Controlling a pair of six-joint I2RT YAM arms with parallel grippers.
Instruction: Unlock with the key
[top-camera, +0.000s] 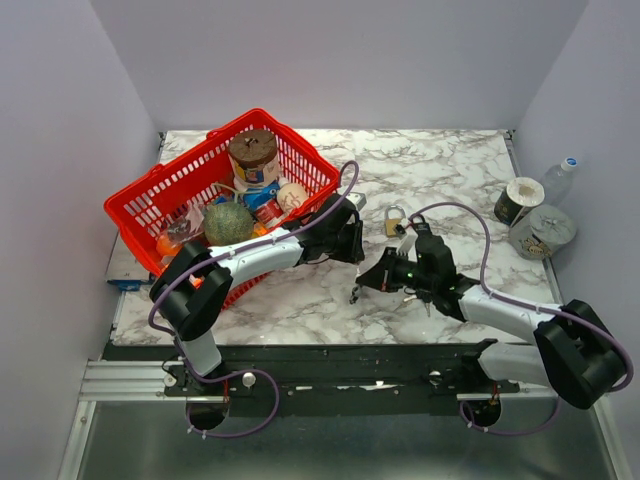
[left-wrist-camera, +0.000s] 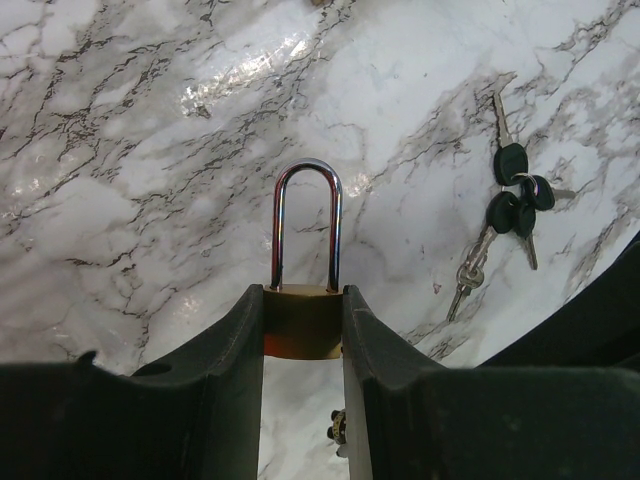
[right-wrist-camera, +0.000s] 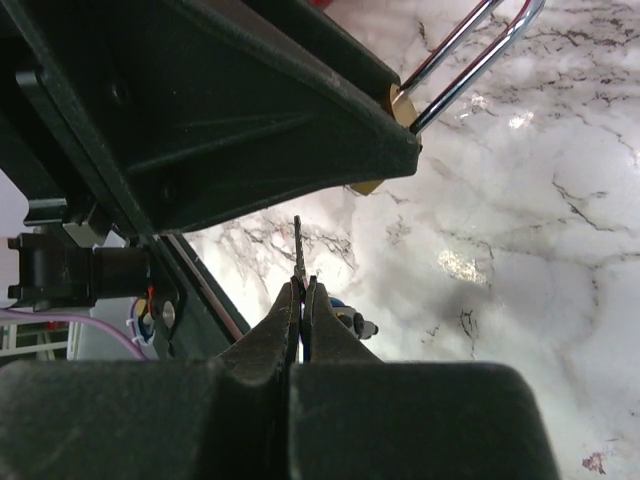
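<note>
A brass padlock (left-wrist-camera: 303, 320) with a long steel shackle is held in my left gripper, which is shut on its body. The shackle points away from the fingers. In the right wrist view a thin key (right-wrist-camera: 298, 250) stands up from the tips of my right gripper, shut on it. Other parts of its bunch (right-wrist-camera: 350, 320) hang beside those fingertips. The key's tip is apart from the padlock body (right-wrist-camera: 368, 187), on the near side of the left fingers. From above, the right gripper (top-camera: 360, 284) is just below the left gripper (top-camera: 350, 256).
Another brass padlock (top-camera: 394, 220) lies on the marble table, beyond the right gripper. Loose black-headed keys (left-wrist-camera: 510, 165) lie on the table. A full red basket (top-camera: 320, 172) stands at the left; cans (top-camera: 542, 231) and a bottle (top-camera: 560, 180) are at the right.
</note>
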